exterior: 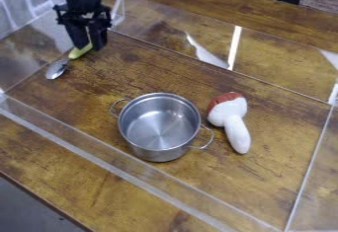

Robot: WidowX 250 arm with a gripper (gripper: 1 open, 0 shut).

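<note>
The black gripper (85, 29) hangs at the upper left, over a yellow elongated object (81, 51) that it partly hides; whether its fingers are open or shut is unclear. A silver spoon (57, 69) lies just in front of it. A steel pot (158, 127) with two handles stands empty near the middle. To its right lies a white mushroom-like object (235, 127) with a red top.
Clear plastic walls border the wooden work surface (119, 172) on several sides. The wood between the gripper and the pot is bare.
</note>
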